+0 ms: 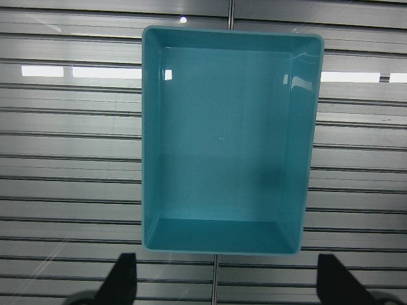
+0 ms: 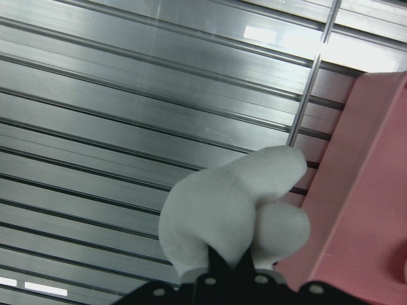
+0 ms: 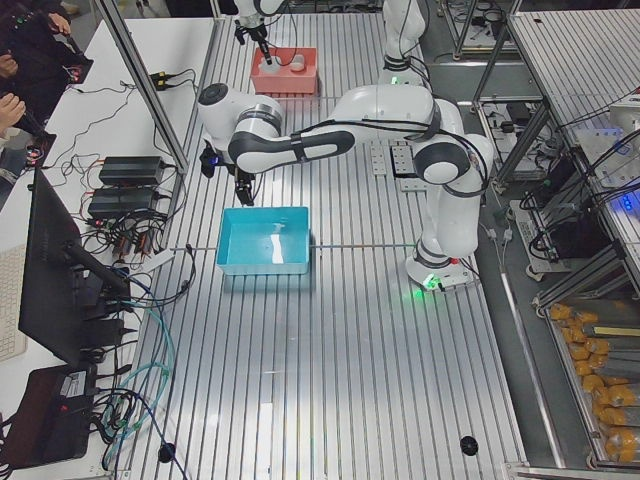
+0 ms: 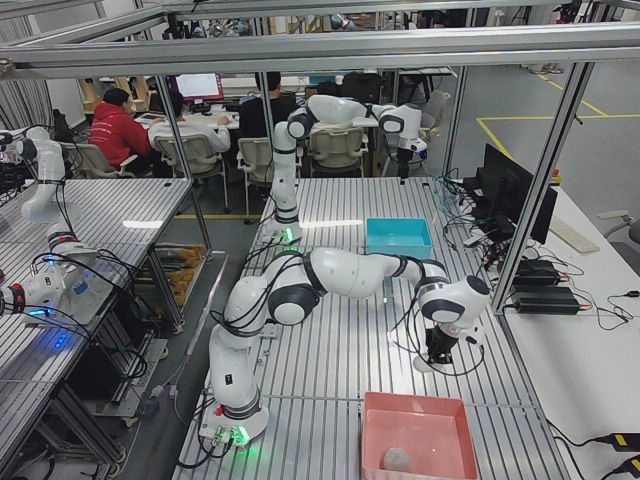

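Observation:
A white soft object (image 2: 222, 203), like a cloth or plush, is held in my right gripper, which is shut on it beside the pink box (image 2: 369, 178); the fingertips are mostly hidden behind it. Another pale round item (image 4: 396, 458) sits inside the pink box. My left gripper is open and empty, above and short of the empty teal box (image 1: 219, 136) in the left wrist view.
The slatted metal table (image 3: 350, 370) is largely clear around the boxes. Monitors (image 3: 55, 280), black power units (image 3: 130, 170) and many cables line the side with the desk. An aluminium frame post (image 4: 550, 200) stands at that edge.

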